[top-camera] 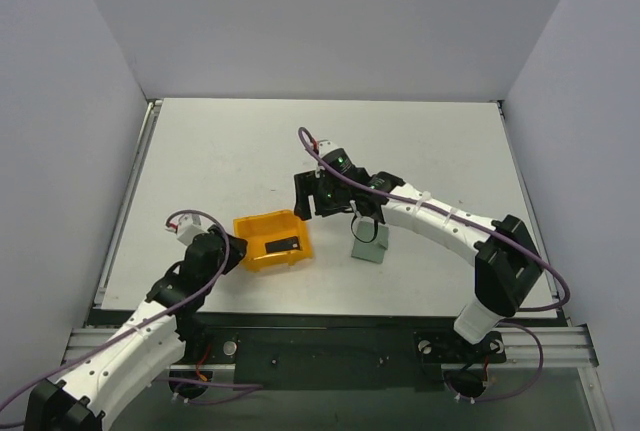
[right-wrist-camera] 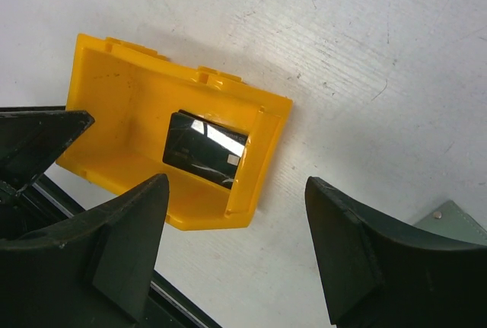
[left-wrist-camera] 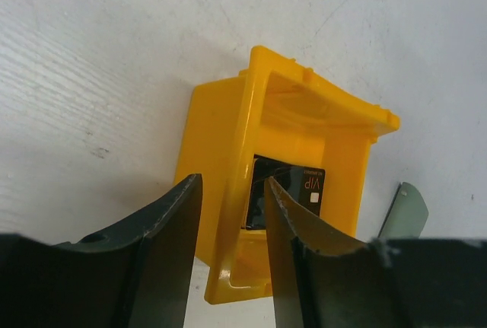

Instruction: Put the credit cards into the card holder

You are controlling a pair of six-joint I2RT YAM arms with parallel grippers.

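Note:
A black card (top-camera: 283, 244) lies inside the yellow bin (top-camera: 265, 222); "VIP" is printed on it in the left wrist view. My left gripper stands open at the bin's left end, its fingertips to either side of that wall as seen from the wrist. At the opposite end is my right gripper, also open, with the bin's right wall showing between its fingers. Whether either touches the bin is unclear. The grey-green card holder (top-camera: 370, 245) rests on the table right of the bin, partly covered by the right arm's cable in the top view.
The white table (top-camera: 220, 151) is otherwise bare behind the bin and at the right. My right arm (top-camera: 440, 221) reaches across the area above the card holder. A dark rail (top-camera: 320, 321) runs along the front edge.

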